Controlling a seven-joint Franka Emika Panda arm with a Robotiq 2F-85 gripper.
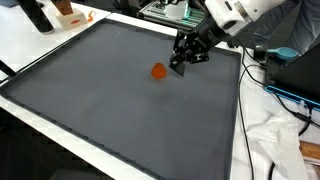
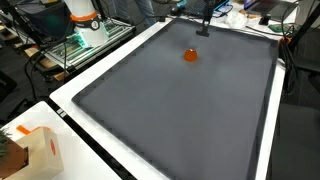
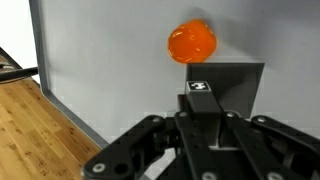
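My gripper is shut on a dark, flat, square-looking piece (image 3: 237, 82), which shows beneath and around the fingertips in the wrist view. In exterior view 1 that dark piece hangs at the low end of the gripper (image 1: 183, 52), close to the grey board; whether it touches the surface I cannot tell. A small round orange object (image 1: 158, 71) sits on the board just beside it, apart from the gripper. The wrist view has the same orange object (image 3: 192, 42) above the dark piece, with a narrow gap or near contact between them.
The grey board (image 2: 180, 110) is wide and bare apart from the orange object, with a dark border. Cables and a white crumpled cloth (image 1: 270, 140) lie off its right side in exterior view 1. A wooden floor (image 3: 30, 135) shows beyond the edge.
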